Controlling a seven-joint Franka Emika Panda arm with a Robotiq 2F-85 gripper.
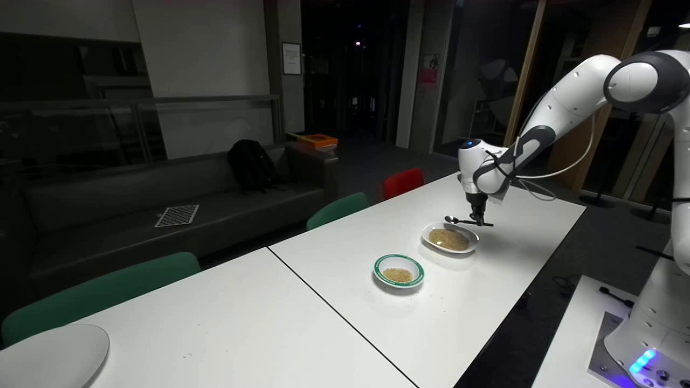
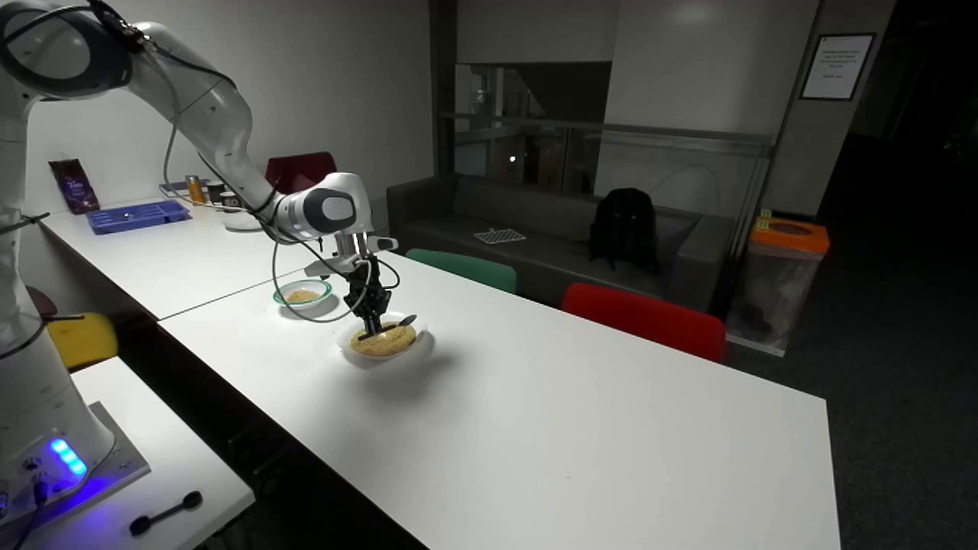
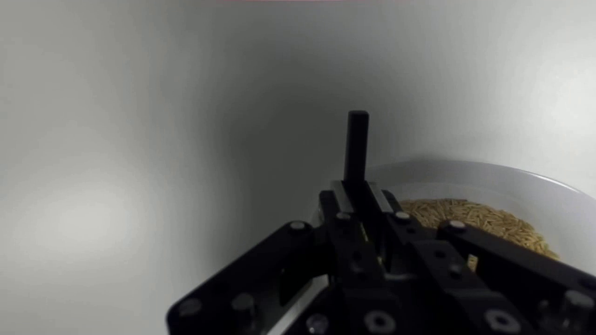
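My gripper is shut on the black handle of a spoon (image 3: 357,142), whose end sticks out past the fingertips in the wrist view. In exterior view 1 the spoon (image 1: 450,220) is held roughly level above the back edge of a white oval dish (image 1: 428,244). Brown grain (image 1: 449,240) fills much of that dish. Whether the spoon's bowl carries any grain is too small to tell. Closer to the table seam stands a green-rimmed bowl (image 1: 377,271) with a smaller heap of grain (image 1: 398,275) in it.
A white plate (image 1: 58,355) lies at the near left table end. A blue tray (image 2: 137,217) and several items sit on the far table in exterior view 2. Much of the white table (image 2: 568,431) is clear. Green and red chairs line its sofa side.
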